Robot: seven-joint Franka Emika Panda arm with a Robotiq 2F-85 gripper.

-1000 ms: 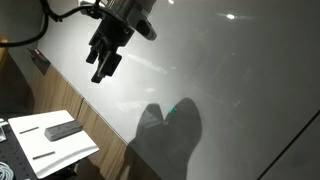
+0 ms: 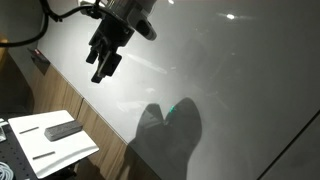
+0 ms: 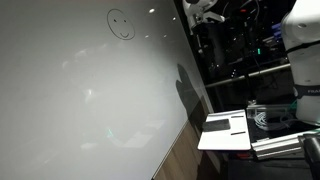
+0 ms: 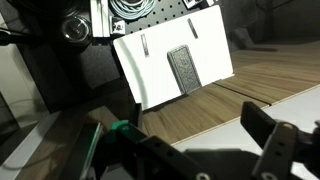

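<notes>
My gripper [image 2: 98, 67] hangs in front of the large whiteboard [image 2: 230, 75], high above a white sheet or tray [image 2: 75, 150]. In the wrist view its fingers [image 4: 275, 140] stand wide apart, and nothing shows between them. On the white surface lies a dark grey block like an eraser [image 4: 184, 68]. Two thin slots lie near one end of it. A smiley face [image 3: 120, 24] is drawn near the top of the whiteboard in exterior view 2. A small green mark [image 2: 171, 112] shows within the arm's shadow in exterior view 1.
Below the whiteboard runs a wooden strip [image 4: 215, 110]. Coiled cable [image 4: 135, 8] lies beside the white surface, by a dark perforated bench [image 2: 12, 155]. Black cables [image 2: 45, 22] cross the upper left of exterior view 1. Free room separates the gripper from the slots and block.
</notes>
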